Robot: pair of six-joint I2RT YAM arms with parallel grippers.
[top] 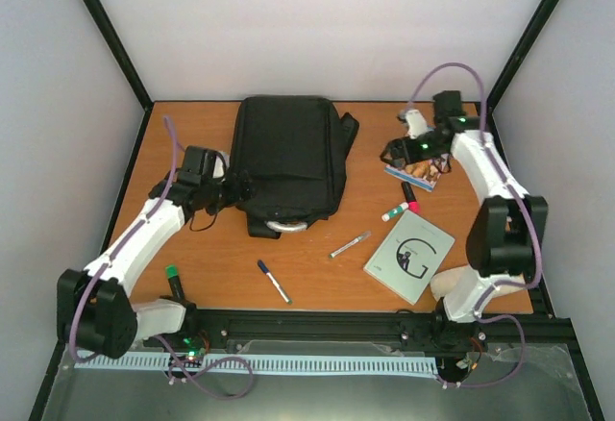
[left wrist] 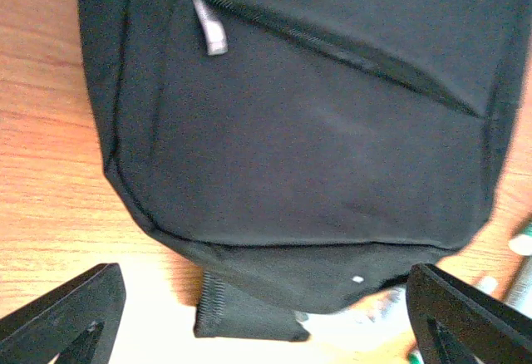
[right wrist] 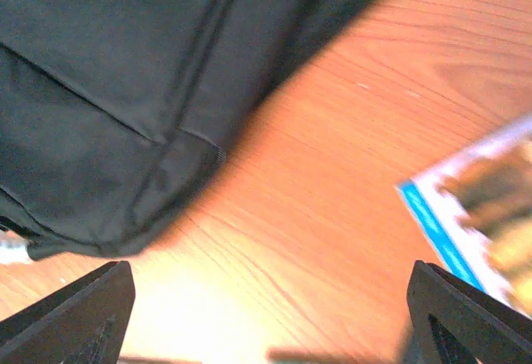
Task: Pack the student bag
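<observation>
The black bag lies flat in the middle of the table, its silver handle toward the front. In the left wrist view its front pocket shows, with a zipper pull at the upper left. My left gripper stands open by the bag's left side, its fingers apart and empty. My right gripper is over the table to the right of the bag, near a picture book that the arm partly covers. Its fingers are apart, nothing between them.
Right of centre lie a pale green notebook, a glue stick, a pink-ended black marker and a slim pen. A dark-capped marker lies in front of the bag. A green-tipped marker rests at front left.
</observation>
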